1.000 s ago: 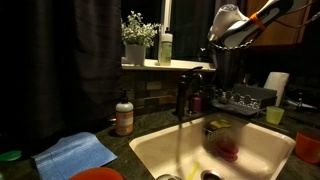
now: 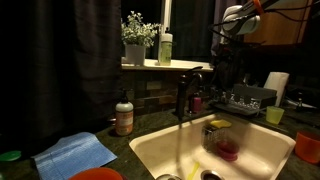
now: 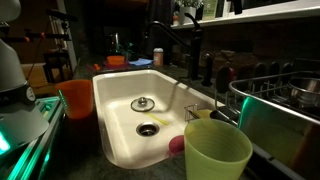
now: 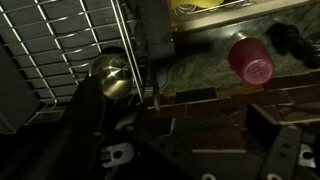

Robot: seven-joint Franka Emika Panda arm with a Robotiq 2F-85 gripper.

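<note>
High over the right end of the counter, my gripper (image 2: 219, 58) hangs near the window and above the dish rack (image 2: 246, 97). From the wrist, the open gripper has its dark fingers spread wide, with nothing held between them. Beneath it are the wire rack (image 4: 62, 42) with a round metal item (image 4: 110, 72) at left, and a pinkish-red cup (image 4: 250, 62) at right. The white sink (image 3: 122, 122) contains a metal strainer (image 3: 142, 103) and a thin yellow item (image 3: 157, 117). A red item (image 2: 228, 150) also lies in it.
A pale green cup (image 3: 216, 150) stands at the sink's edge near the rack, and an orange cup (image 3: 77, 99) on the other side. The black faucet (image 2: 183, 95) rises behind the sink. A soap bottle (image 2: 124, 117) and blue cloth (image 2: 73, 156) occupy the left counter.
In exterior view 1 my arm has shifted a little to the right, and its gripper now hangs more over the rack. Things on the counter and in the sink look unmoved.
</note>
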